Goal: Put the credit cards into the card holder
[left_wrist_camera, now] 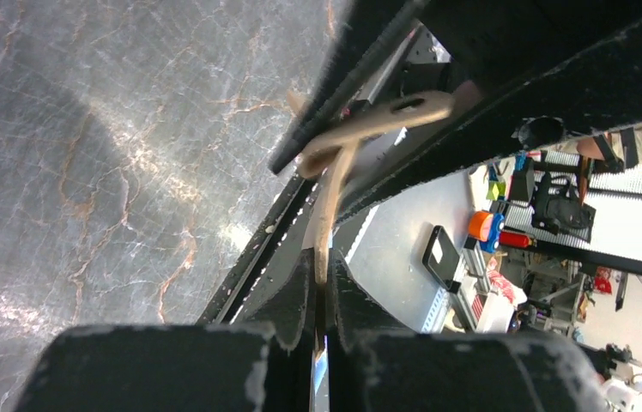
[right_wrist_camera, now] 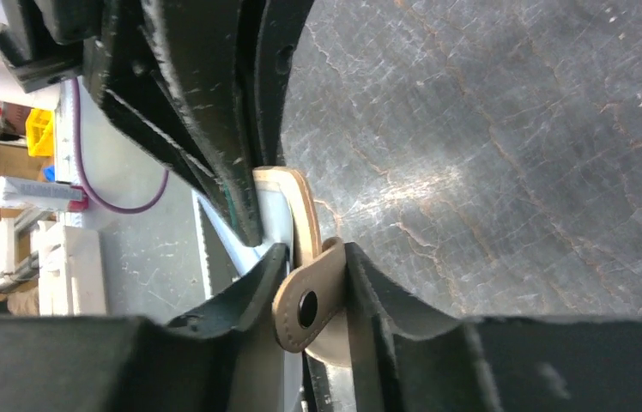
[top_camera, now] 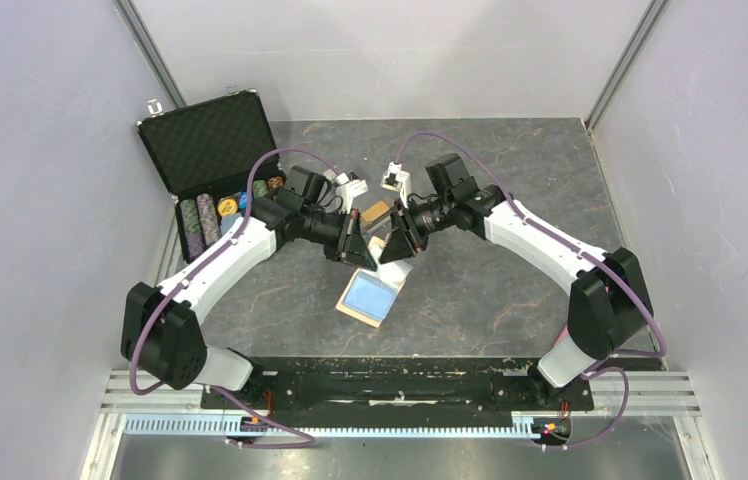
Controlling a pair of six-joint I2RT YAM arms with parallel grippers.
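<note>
The tan card holder [top_camera: 359,316] with pale blue sleeves hangs between both arms in the top view. My left gripper is shut on its edge, seen thin and edge-on in the left wrist view. In the right wrist view, my right gripper has its fingers pressed close around the holder, with the curled tan strap [right_wrist_camera: 311,296] and its dark snap hole between them. Part of the clear sleeve [right_wrist_camera: 275,215] shows beside the left finger. No separate loose card can be made out; a small clear box [top_camera: 376,211] with tan contents lies behind the grippers.
An open black case [top_camera: 212,150] with poker chips stands at the back left. Grey tabletop [top_camera: 510,290] is clear on the right and in front. Both arms' grippers are nearly touching each other at the holder.
</note>
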